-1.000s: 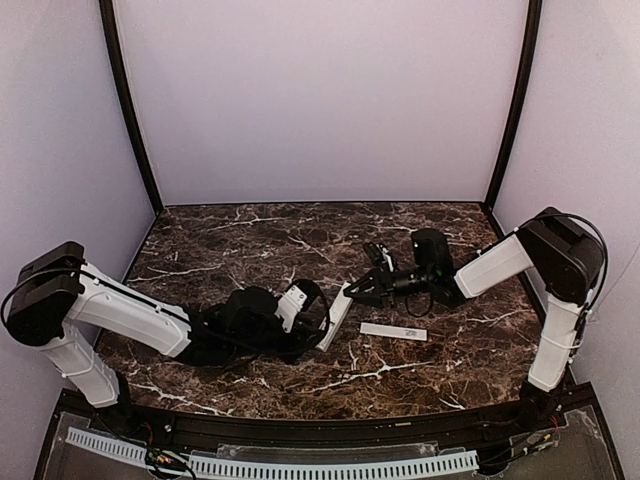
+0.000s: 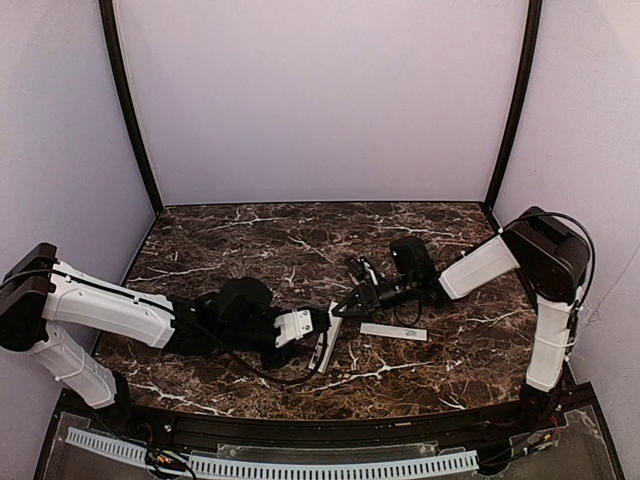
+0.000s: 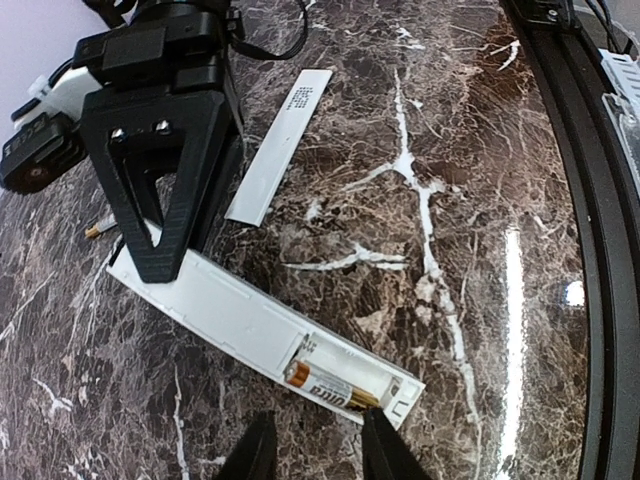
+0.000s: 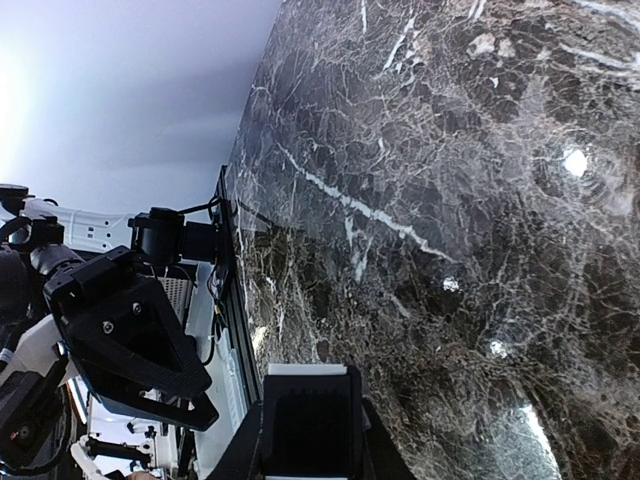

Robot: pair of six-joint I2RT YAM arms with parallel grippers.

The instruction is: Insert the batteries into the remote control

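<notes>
The white remote control is held diagonally above the marble table, its compartment open at the near end with one battery in it. My right gripper is shut on the remote's far end. My left gripper is part open just in front of the compartment, with nothing seen between its fingertips. A second battery lies beyond the remote's far end, partly hidden by the right gripper.
The white battery cover lies flat to the right of the remote. The back of the table is clear. The dark front edge rail runs along the near side.
My right gripper and the remote have moved toward the front and left. My left gripper shifted toward the front and its wrist turned, now over the near end of the remote.
</notes>
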